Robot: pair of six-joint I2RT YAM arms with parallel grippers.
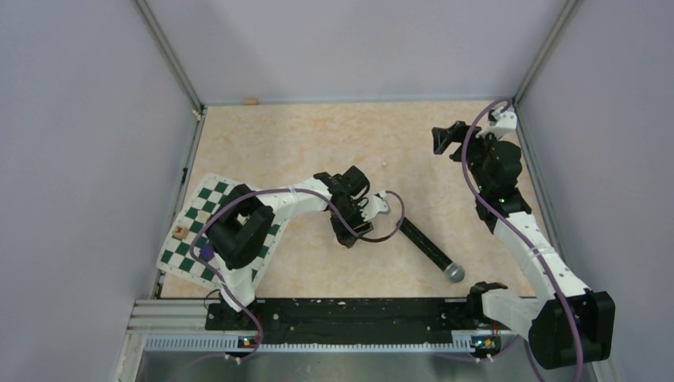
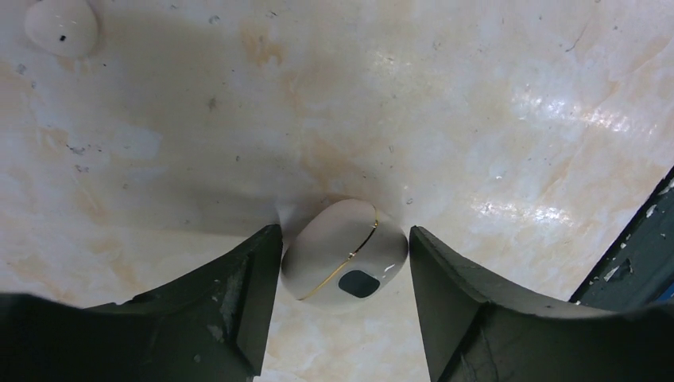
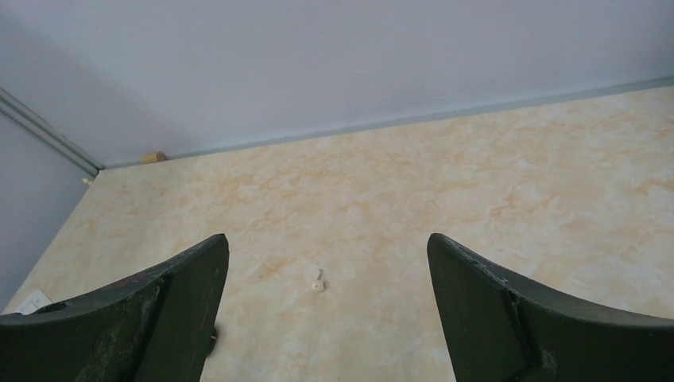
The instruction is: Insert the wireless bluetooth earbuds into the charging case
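Note:
Between the fingers of my left gripper is a rounded white piece with a thin gold line and a dark oval, which looks like an earbud [image 2: 330, 243] charging case. The fingertips stand close on both sides of it; whether both press on it cannot be told. Another small white piece, perhaps an earbud [image 2: 61, 28], lies on the table at the upper left of that view. A small white piece with a short stem [image 3: 318, 285] shows in the right wrist view. My right gripper [image 1: 447, 150] stands open and empty, above the table.
A black rod with a grey round end [image 1: 427, 245] lies right of the left gripper. The green-and-white checkered board [image 1: 208, 193] sits at the left, partly under the left arm, bearing small objects. The back of the table is mostly clear.

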